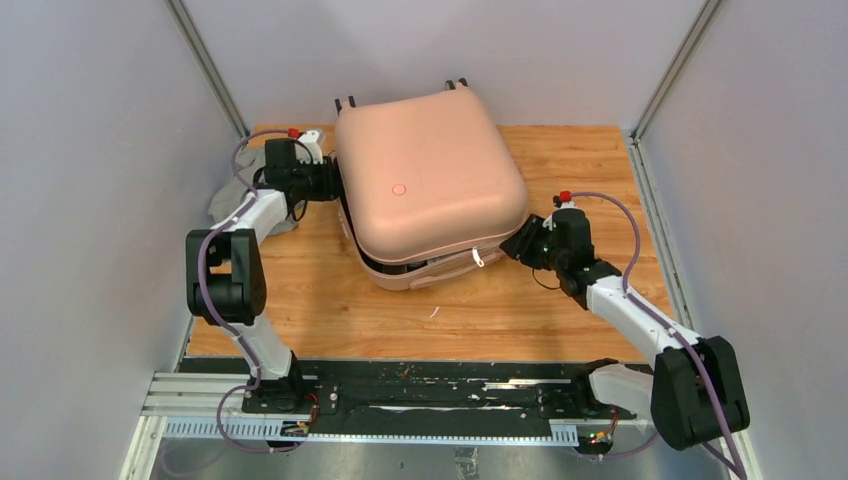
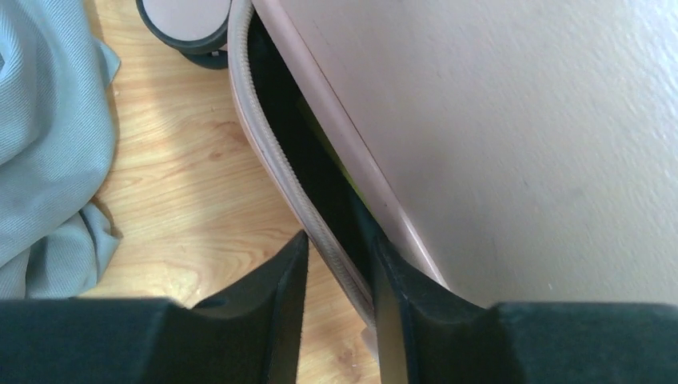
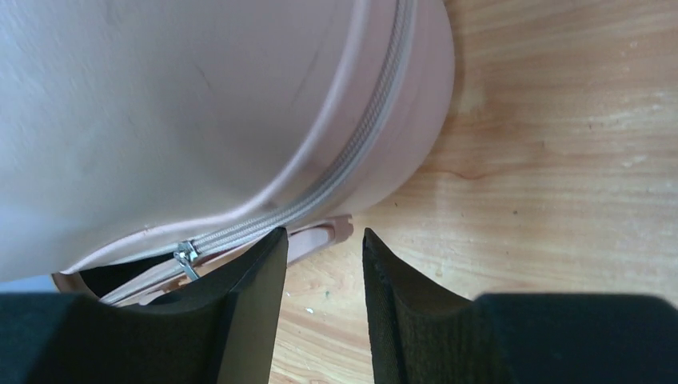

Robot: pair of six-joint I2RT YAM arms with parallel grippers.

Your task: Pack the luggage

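Observation:
The pink suitcase (image 1: 430, 175) lies with its lid down and a dark gap along its left and front sides. My left gripper is part open at the left side, its fingers either side of the zipper edge (image 2: 272, 152) beside that gap. My right gripper is part open just below the front right corner, beside the zipper (image 3: 336, 172). A zipper pull (image 3: 185, 264) hangs at the front, left of its fingers; nothing shows held between them.
A grey cloth (image 2: 56, 144) lies left of the suitcase. The wooden floor (image 1: 430, 330) is clear in front and to the right. Walls border the back and sides.

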